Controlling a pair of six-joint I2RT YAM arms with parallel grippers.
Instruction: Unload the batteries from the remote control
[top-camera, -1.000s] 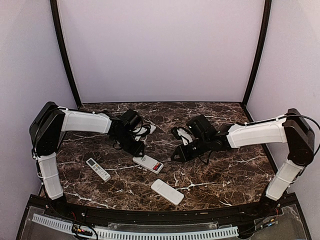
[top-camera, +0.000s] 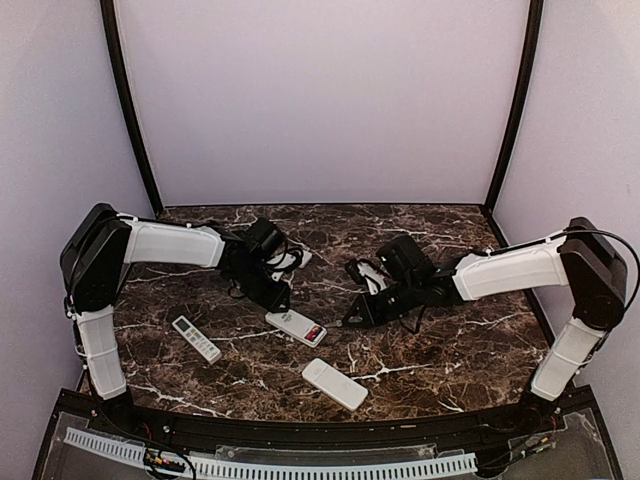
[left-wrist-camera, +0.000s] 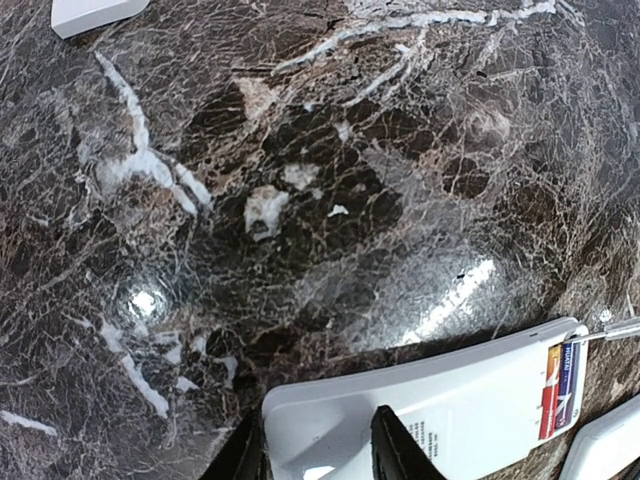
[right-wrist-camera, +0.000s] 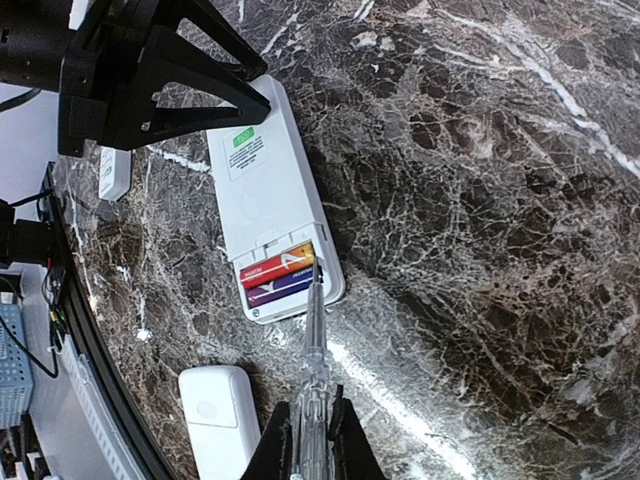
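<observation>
The white remote (top-camera: 288, 322) lies back-up with its battery bay open, holding a red battery (right-wrist-camera: 270, 268) and a purple battery (right-wrist-camera: 270, 292). My left gripper is shut on the remote's far end from the bay. My right gripper is shut on a thin clear tool (right-wrist-camera: 314, 350), whose tip reaches into the bay at the batteries' ends, as both wrist views show.
A white panel (top-camera: 334, 384), probably a cover or second remote, lies in front of the remote. Another remote (top-camera: 196, 339) lies at the left. The marble surface is clear at the right and back.
My right gripper has shifted very slightly in the top view; the remote and left gripper look unchanged.
</observation>
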